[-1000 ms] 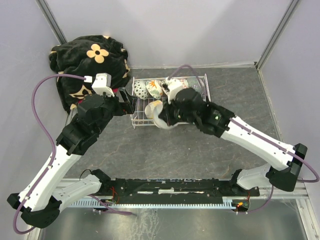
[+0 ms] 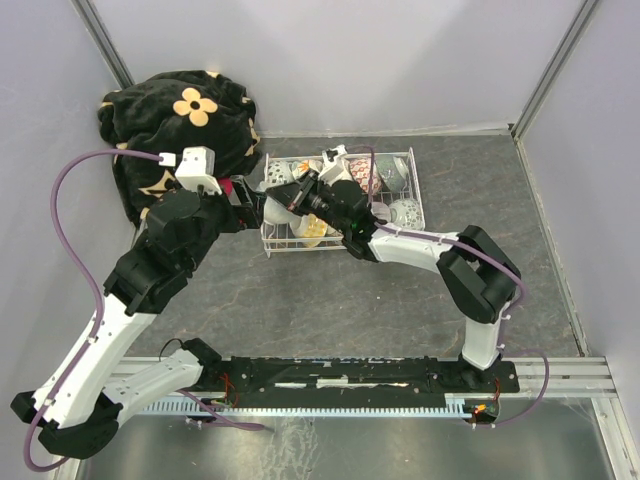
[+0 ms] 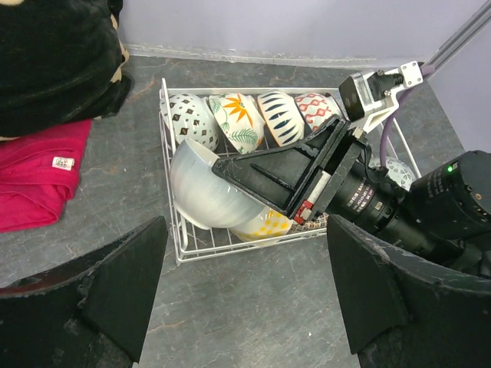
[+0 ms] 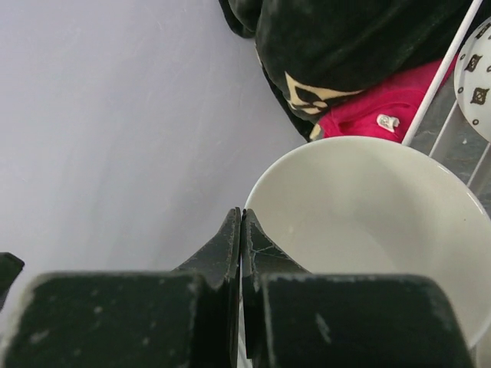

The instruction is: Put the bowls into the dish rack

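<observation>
A plain white bowl tilts on its side at the left end of the wire dish rack. My right gripper is shut on its rim; in the right wrist view the pale inside of the bowl opens just beyond the fingertips. Other bowls stand in the rack: a black-spotted one, a flower-patterned one, a blue-striped one, a red-patterned one and a yellow-dotted one. My left gripper hovers left of the rack, its fingers apart and empty.
A dark flowered blanket is heaped at the back left, with a red cloth beside it. Grey walls close in the back and sides. The table in front of the rack is clear.
My right gripper has carried the white bowl leftward and back, from above the front middle of the rack into its left end. The arm has swung over the rack. The left arm shifted only slightly.
</observation>
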